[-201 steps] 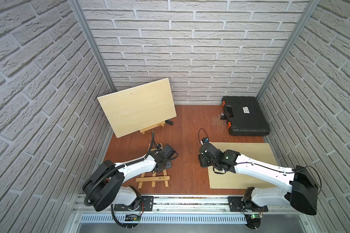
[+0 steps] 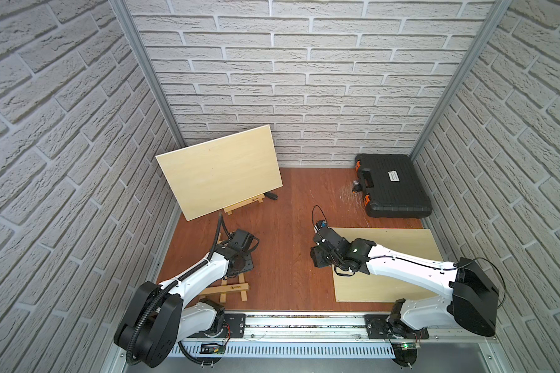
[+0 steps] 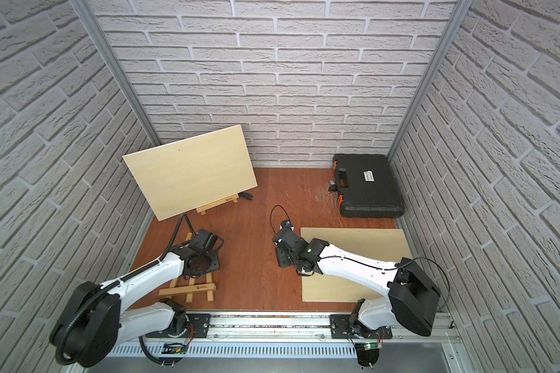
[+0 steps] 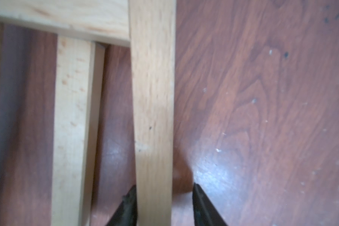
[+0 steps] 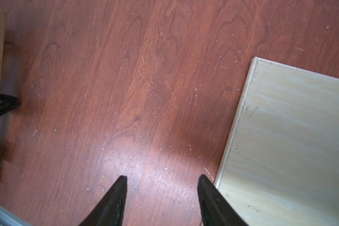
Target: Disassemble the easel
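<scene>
A small wooden easel (image 2: 240, 287) lies flat at the front left, partly hidden under my left arm. In the left wrist view one of its legs (image 4: 153, 105) runs down between the fingers of my left gripper. The left finger lies against or very near the leg, while a gap shows before the right one. The easel's crossbar (image 4: 71, 17) and a second leg (image 4: 72, 124) are to the left. My right gripper is open and empty, above bare table beside a pale board (image 5: 290, 143).
Another pale board (image 2: 221, 171) leans upright at the back left, with a wooden piece (image 2: 245, 203) at its foot. A black case (image 2: 393, 186) stands at the back right. The table's middle is clear.
The easel has slid left together with my left arm. My right arm has shifted slightly left.
</scene>
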